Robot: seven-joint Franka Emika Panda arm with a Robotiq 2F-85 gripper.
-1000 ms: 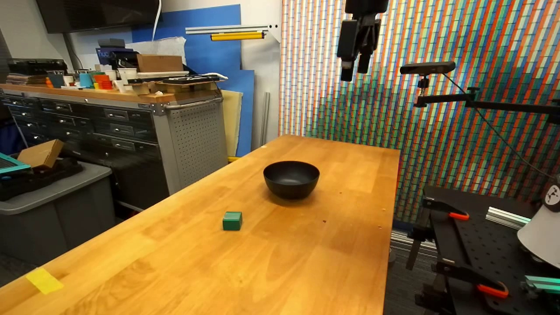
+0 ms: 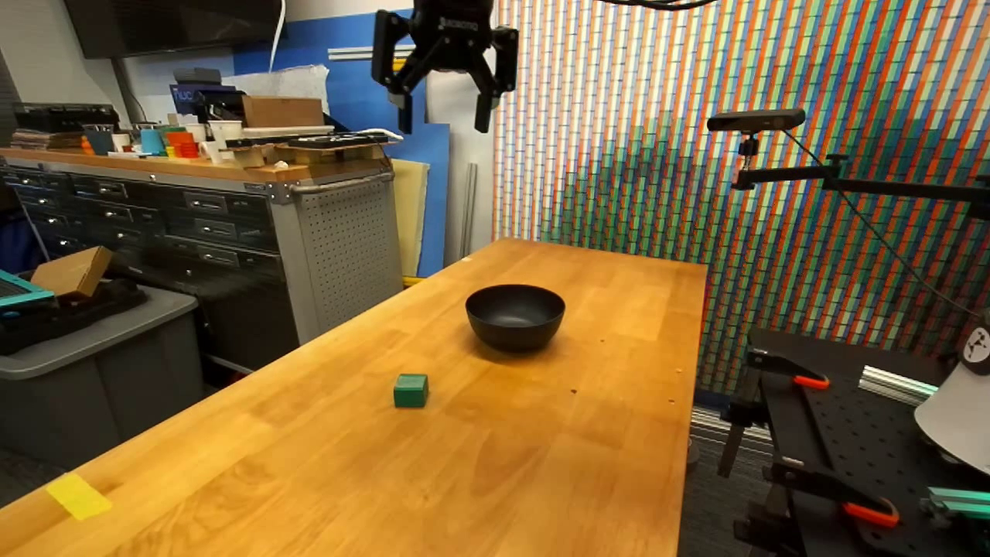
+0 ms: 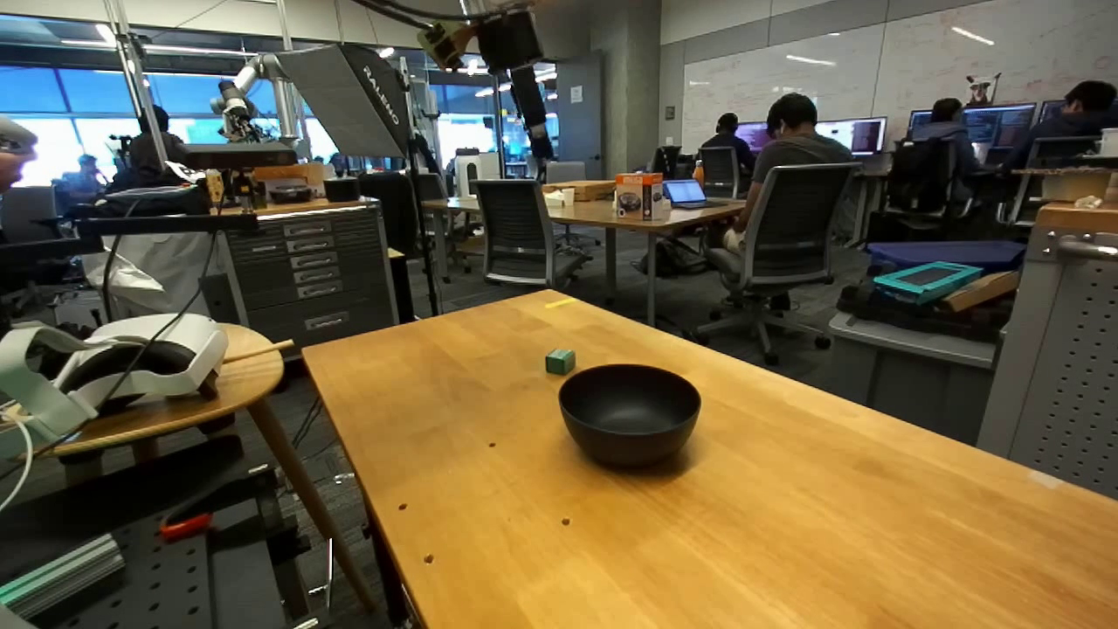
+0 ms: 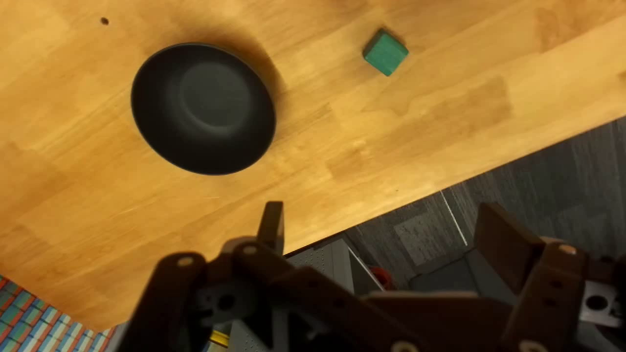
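A small green block (image 2: 411,391) rests on the wooden table, outside a round black bowl (image 2: 516,319). From above, the wrist view has the bowl (image 4: 205,111) at upper left, empty, and the block (image 4: 386,53) at upper right, a clear gap between them. My gripper (image 2: 445,128) hangs high over the table, its two fingers spread wide and nothing between them. In the wrist view the fingers (image 4: 271,226) stand far apart along the bottom, over the table's edge and the floor. Neither block nor bowl is touched.
Apart from bowl and block, the wooden tabletop (image 2: 557,464) is bare but for a yellow tape strip (image 2: 79,497) at one corner. A drawer cabinet (image 2: 343,241) stands beyond one long side. A camera on an arm (image 2: 756,121) reaches in past the other.
In exterior view 1 my gripper has moved left and turned, so both spread fingers now show side by side. The block and bowl have stayed where they were.
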